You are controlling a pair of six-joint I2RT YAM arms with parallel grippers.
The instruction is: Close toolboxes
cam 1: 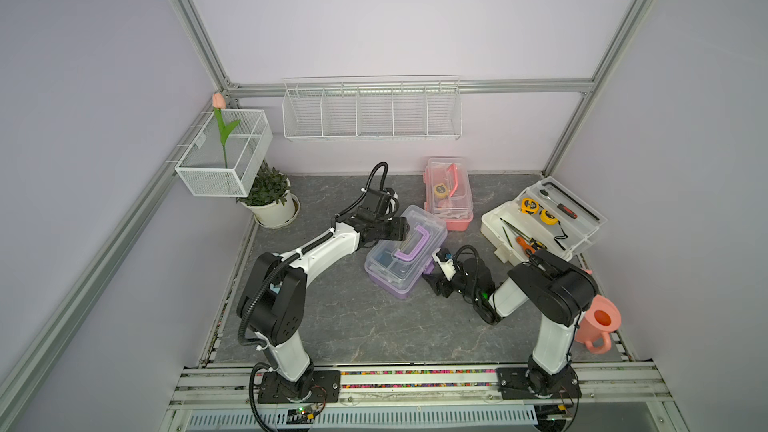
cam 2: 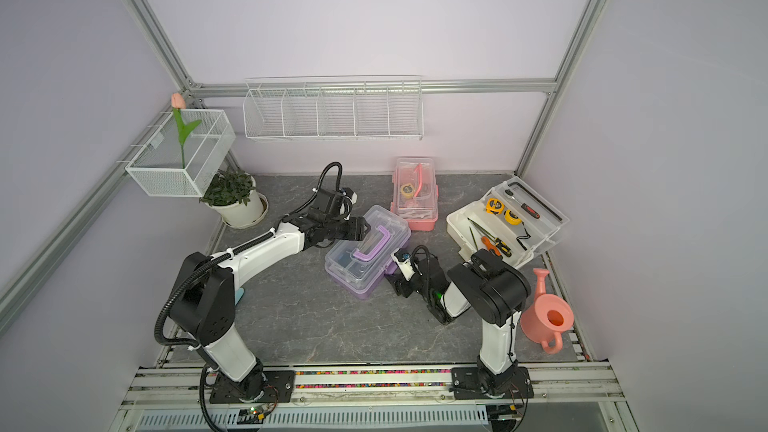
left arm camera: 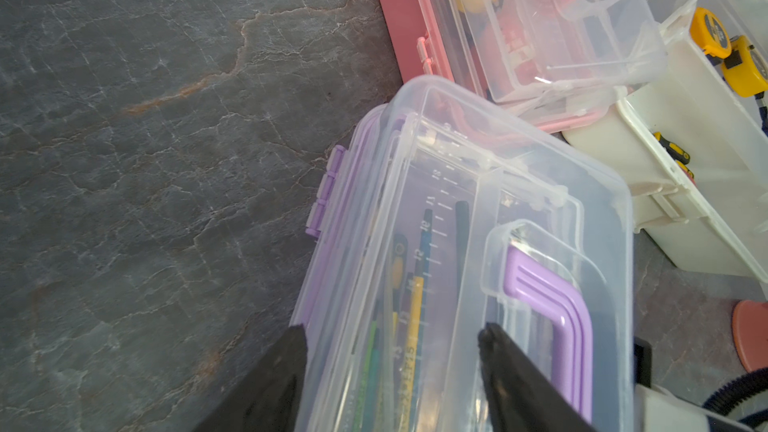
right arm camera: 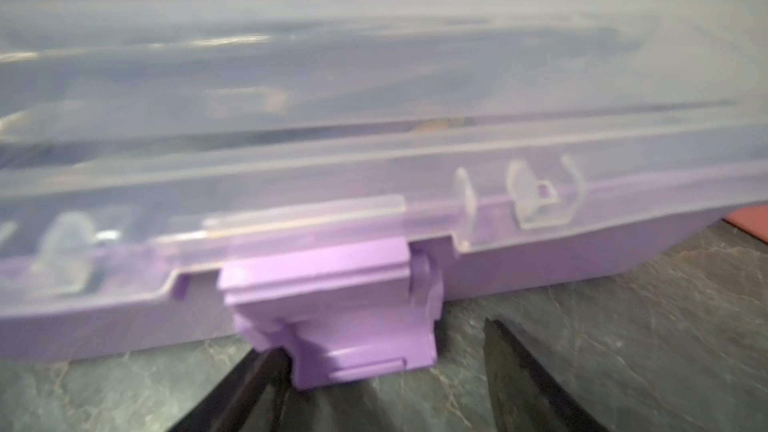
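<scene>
The purple toolbox (cam 1: 384, 264) lies mid-table with its clear lid down; in the right wrist view its purple latch (right arm camera: 336, 312) hangs on the front side. My left gripper (cam 1: 397, 228) is over the lid's back-left part, fingers apart. My right gripper (cam 1: 436, 282) is low beside the latch, fingers apart on either side below it. A pink toolbox (cam 1: 448, 188) with its lid down stands behind. A white toolbox (cam 1: 504, 224) on the right lies open, with tape measures and screwdrivers inside.
A pink watering can (cam 1: 596, 324) sits at the right edge. A potted plant (cam 1: 268, 208) is at back left, under a wire basket (cam 1: 224, 184). The table left and front of the purple toolbox is mostly clear.
</scene>
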